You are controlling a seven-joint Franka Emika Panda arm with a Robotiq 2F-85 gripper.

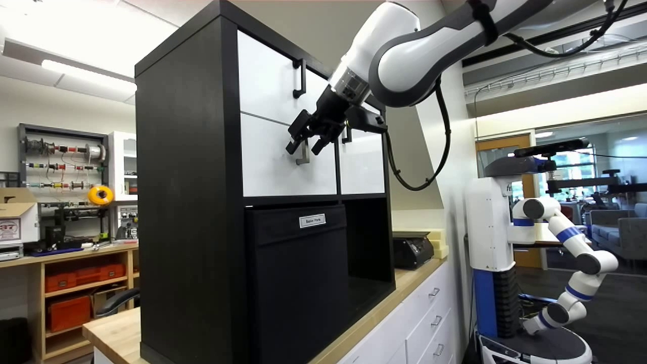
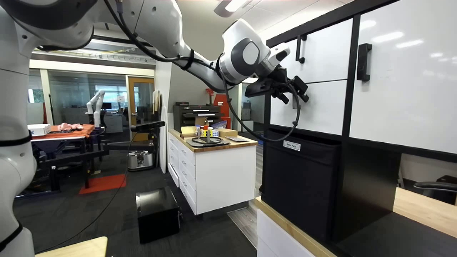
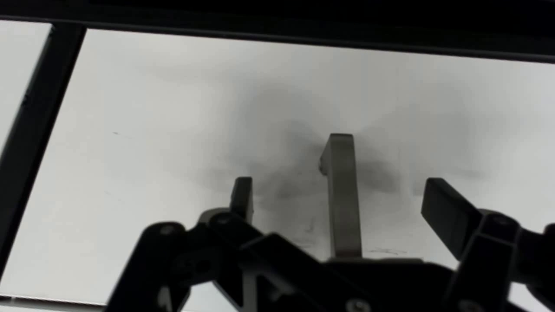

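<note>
My gripper [image 1: 308, 144] stands open in front of the cabinet's lower white panel [image 1: 279, 173]. In the wrist view, the panel's grey bar handle [image 3: 342, 203] rises between the two spread fingers, with a gap on either side. Its lower end is hidden behind the gripper body. One finger [image 3: 242, 195] lies left of the handle and the other right of it. From the second exterior view, the gripper [image 2: 295, 99] covers part of the handle. That white panel looks flush with the black frame.
Above is another white panel with a black handle [image 1: 300, 79]; a further black handle is on the neighbouring panel. A black fabric bin [image 1: 297, 279] fills the compartment below. The arm's cable [image 2: 257, 136] hangs in a loop beneath the wrist.
</note>
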